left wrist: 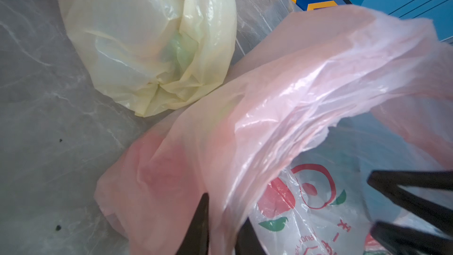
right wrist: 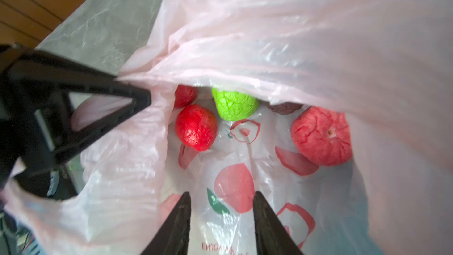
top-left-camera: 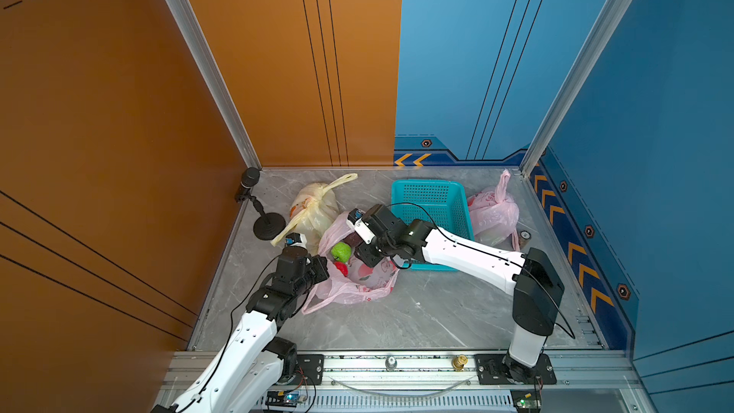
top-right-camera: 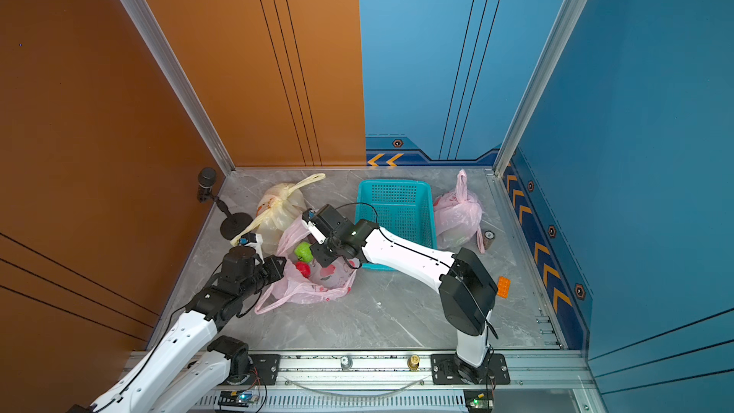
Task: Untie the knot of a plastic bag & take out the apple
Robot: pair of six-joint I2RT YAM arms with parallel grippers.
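The pink plastic bag [top-left-camera: 348, 291] lies untied with its mouth open. Inside it show a red round fruit [right wrist: 196, 127], a green fruit [right wrist: 235, 104] and a pinkish-red, ridged one [right wrist: 321, 135]; part of another red fruit [right wrist: 185, 95] and a dark one [right wrist: 284, 108] peek out under the film. My left gripper is at the bag's left rim, fingers apart, with pink film running between them. Over the bag's mouth, my right gripper stands open, apart from the fruit, with nothing gripped between its fingers. Its arm covers part of the bag from above.
A tied yellow bag [top-left-camera: 312, 212] stands behind the left gripper, beside a black stand [top-left-camera: 269, 225]. The turquoise basket [top-left-camera: 430, 200] is empty where visible. Another pink bag [top-left-camera: 493, 218] sits to its right. Front-right tabletop has an orange object on it.
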